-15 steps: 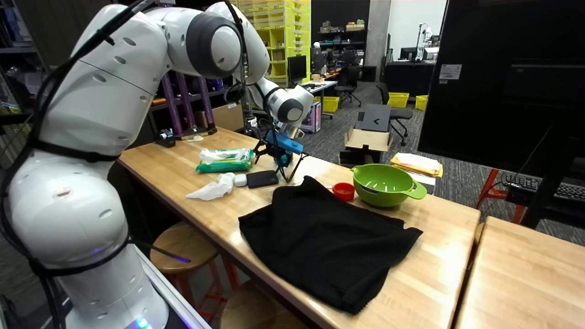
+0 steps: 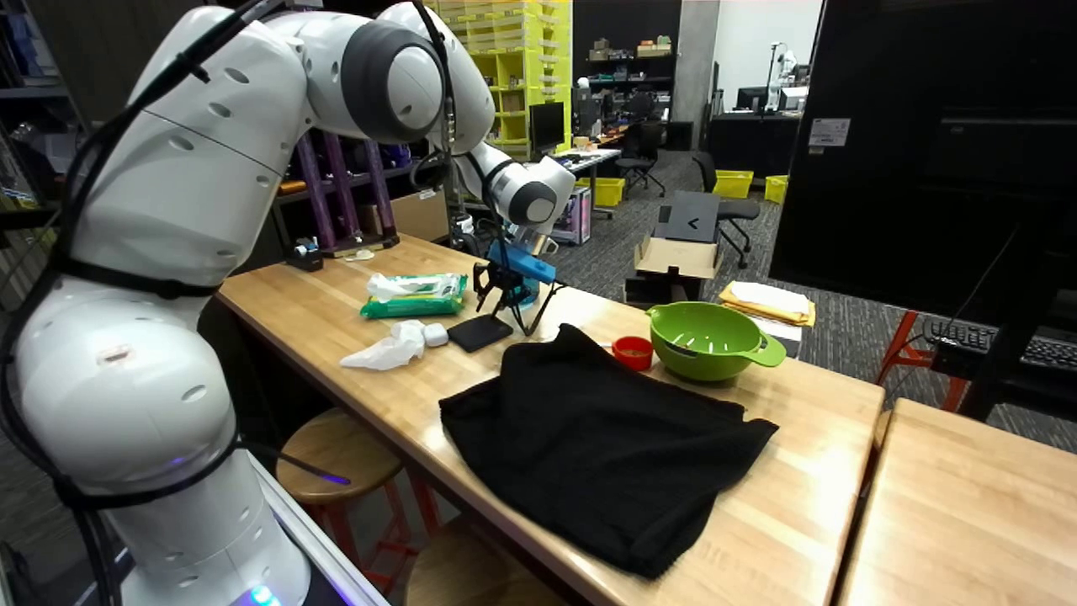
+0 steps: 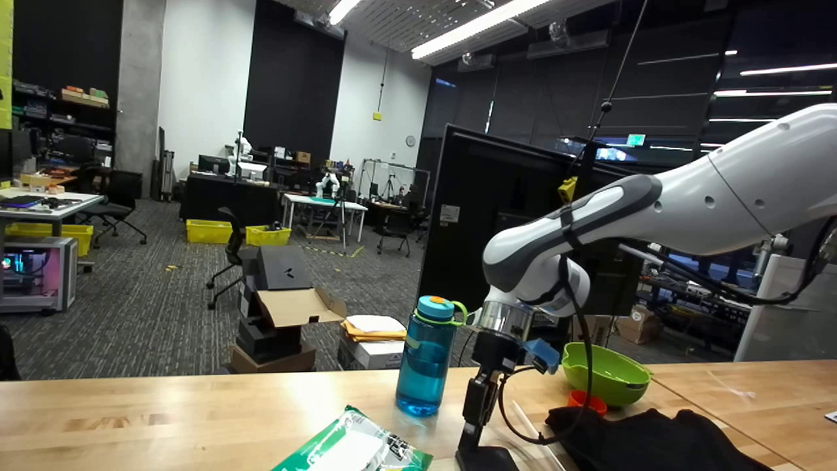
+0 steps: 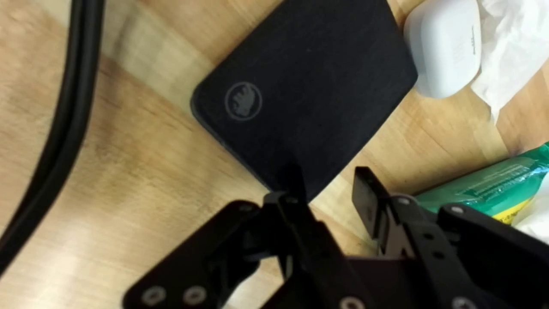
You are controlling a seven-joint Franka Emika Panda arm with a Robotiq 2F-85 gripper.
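A flat black wallet-like pouch (image 4: 309, 82) with a round logo lies on the wooden table, its near corner by my gripper. In the wrist view one dark fingertip overlaps that corner. The other finger (image 4: 366, 198) is apart, with bare wood showing in part of the gap. Whether the pouch is pinched cannot be made out. From the side, the gripper (image 3: 469, 439) points down at the pouch (image 3: 488, 459), low over the table. Beside the pouch sits a small white case (image 4: 443, 49), touching or almost touching its edge.
A white tissue (image 2: 389, 347) and a green wipes pack (image 2: 414, 296) lie nearby. Behind the gripper stands a blue bottle (image 3: 426, 365). A black cloth (image 2: 606, 434), a red cup (image 2: 633, 352) and a green colander (image 2: 707, 338) occupy the table further right. Black cables loop near the gripper.
The pouch has turned on the table, one end swinging toward the front edge. The white case and tissue have shifted slightly left. The arm has barely moved.
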